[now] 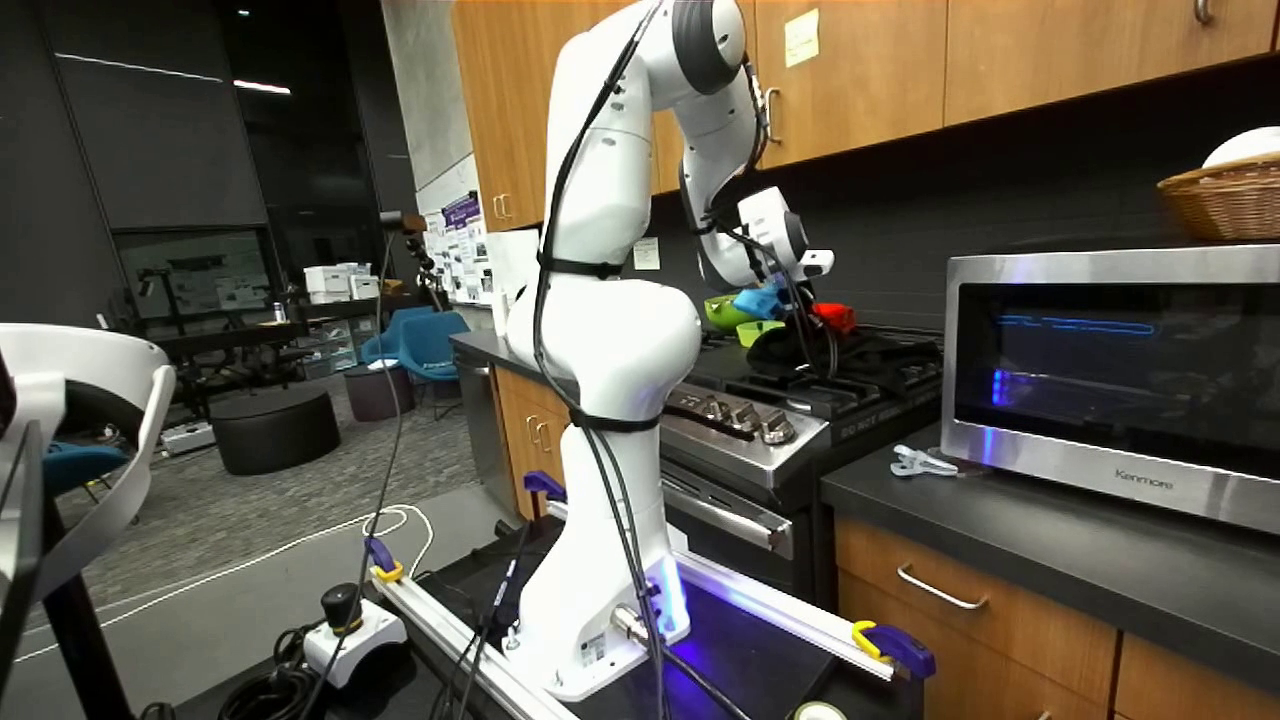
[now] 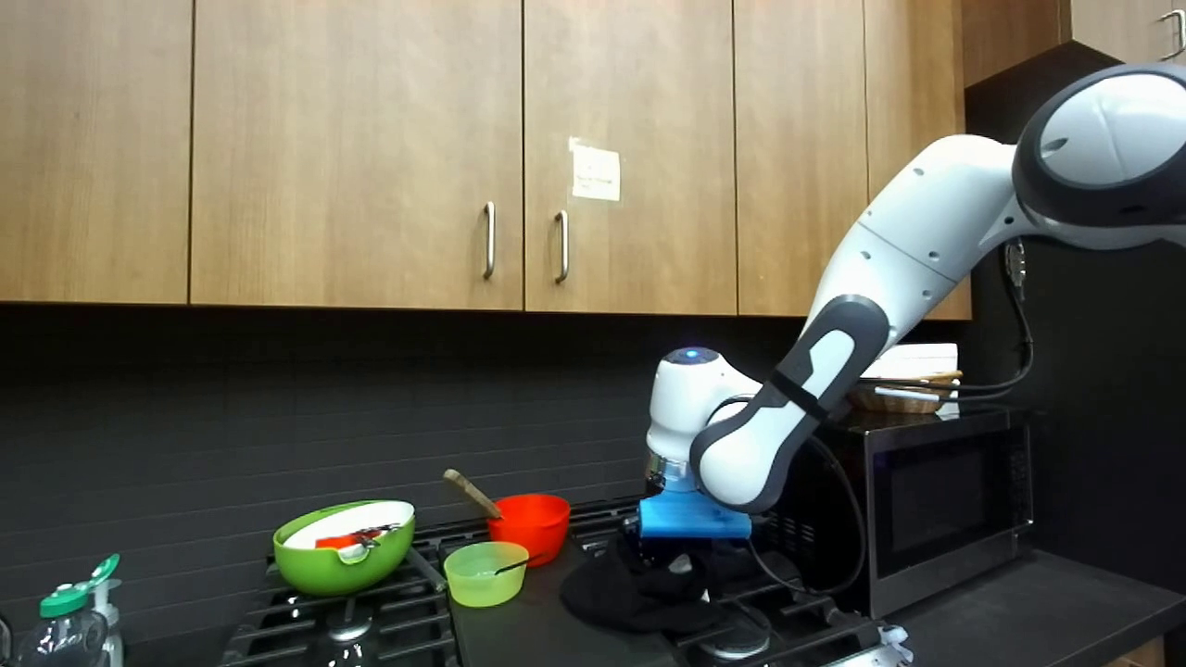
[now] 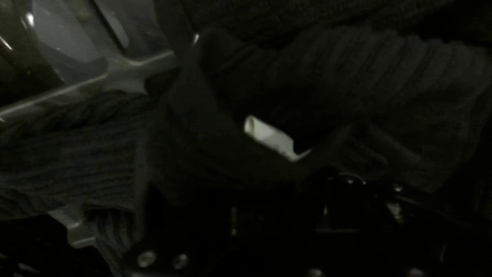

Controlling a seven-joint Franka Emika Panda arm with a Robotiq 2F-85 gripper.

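A black ribbed knit cloth (image 2: 628,595) lies rumpled over the stove grate. Up close in the wrist view, the knit cloth (image 3: 369,69) fills most of the picture, and a small white tag (image 3: 272,138) sticks out of a fold. My gripper is at the lower edge there, very dark and right against the cloth. In exterior view 2 the wrist with its blue cover (image 2: 695,517) hangs just above the cloth. The fingertips blend into the black fabric, so their spacing and anything between them are hidden.
Left of the cloth on the stove stand a light green bowl (image 2: 485,573), a red pot (image 2: 530,526) and a larger green bowl (image 2: 334,566). The microwave (image 2: 945,500) stands close on the right. Metal grate bars (image 3: 87,83) show beside the cloth.
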